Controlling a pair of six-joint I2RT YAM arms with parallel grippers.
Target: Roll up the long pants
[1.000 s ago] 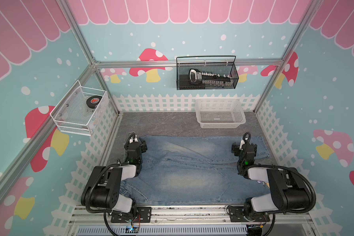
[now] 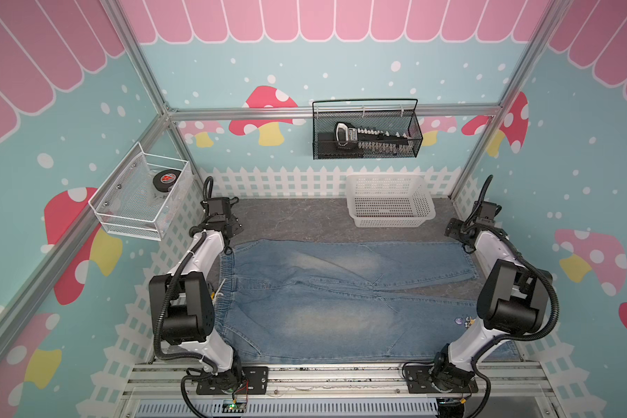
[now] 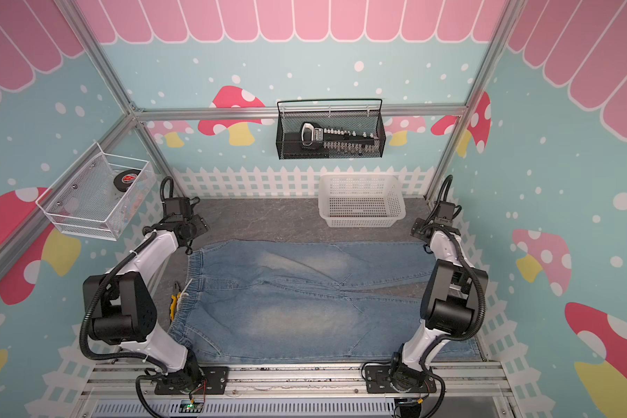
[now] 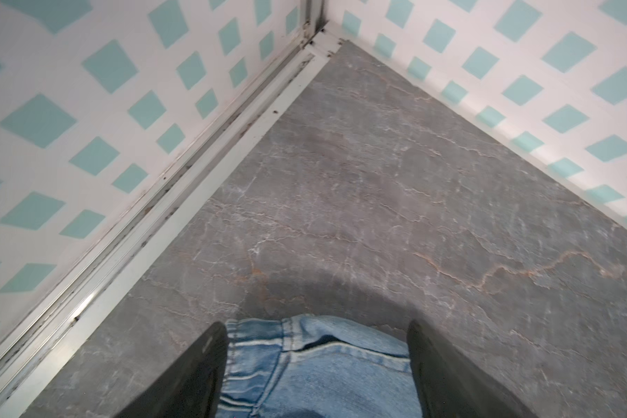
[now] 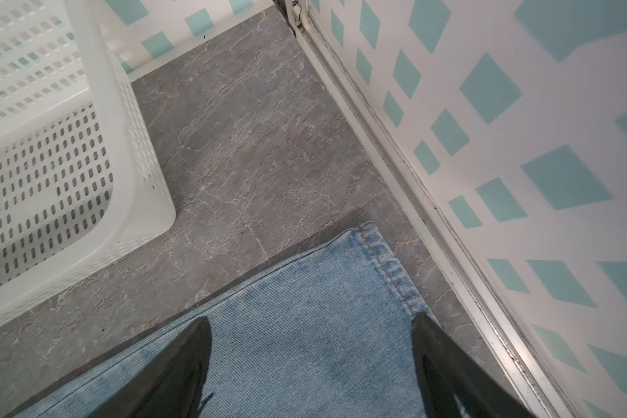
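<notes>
Light blue denim pants (image 2: 306, 306) lie flat and spread lengthwise, elastic waistband at the left and leg hems at the right. Just above the waistband's far corner (image 4: 257, 348), my left gripper stands open, its dark fingers (image 4: 195, 369) well apart with the denim visible between and below them. My right gripper is open too, over the end of the far leg (image 5: 313, 306), with that leg's hem corner (image 5: 369, 233) just ahead of it. Neither holds cloth. In the top right view, the right arm partly covers the near leg.
A white plastic basket (image 2: 390, 202) stands at the back, right of centre. Bare grey tabletop (image 2: 285, 216) runs along the back. A yellow-handled tool (image 3: 175, 303) lies left of the waistband. Side walls stand close to both grippers.
Both arms have reached away from the front edge. The left gripper moved toward the back left, the right one toward the back right, from over the pants to their far corners. The pants look unmoved.
</notes>
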